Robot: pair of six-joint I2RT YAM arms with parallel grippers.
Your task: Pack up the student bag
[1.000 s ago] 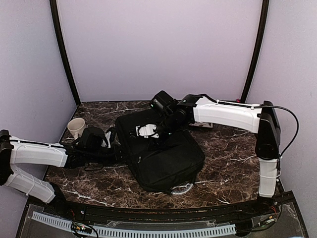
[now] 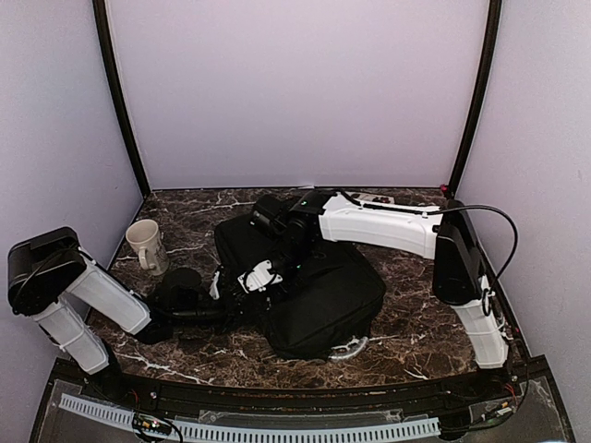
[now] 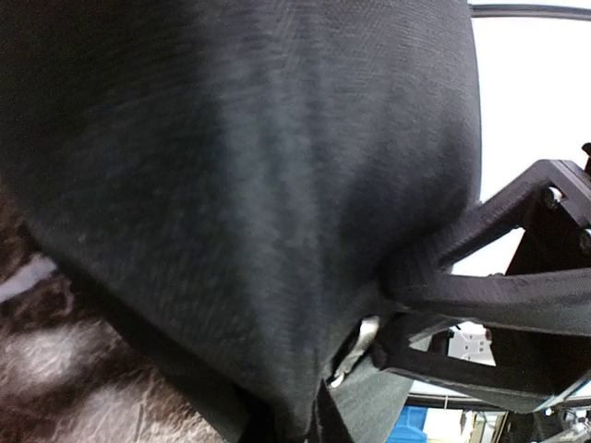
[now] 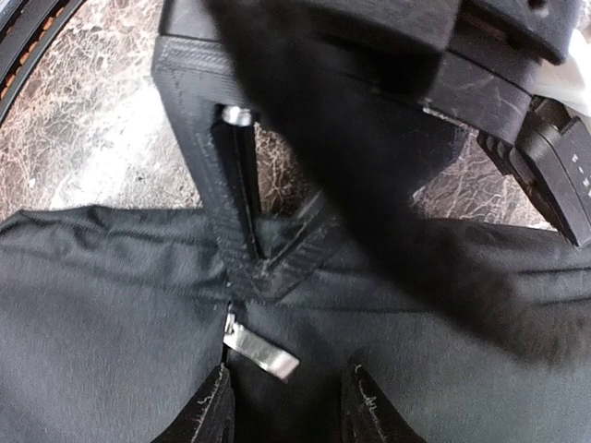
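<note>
The black bag (image 2: pixel 323 305) lies in the middle of the table. At its left edge my left gripper (image 2: pixel 242 316) is shut on a bit of the bag's fabric; in the left wrist view the dark cloth (image 3: pixel 249 185) fills most of the picture. Just in front of the left gripper, a silver zipper pull (image 4: pixel 262 351) lies on the bag. The fingers (image 4: pixel 201 411) of my right gripper stand apart, one to each side of the pull and slightly short of it. Nothing is clamped between them.
A white mug (image 2: pixel 148 245) stands at the back left of the table. Behind the right arm lies a pale flat item (image 2: pixel 371 197), partly covered. A light strap loop (image 2: pixel 349 350) sticks out at the bag's front. Marble table is clear on the right.
My right gripper has moved left and toward the front, down to the zipper pull. The left arm has swung forward and right at the bag's edge, and the bag has shifted slightly right.
</note>
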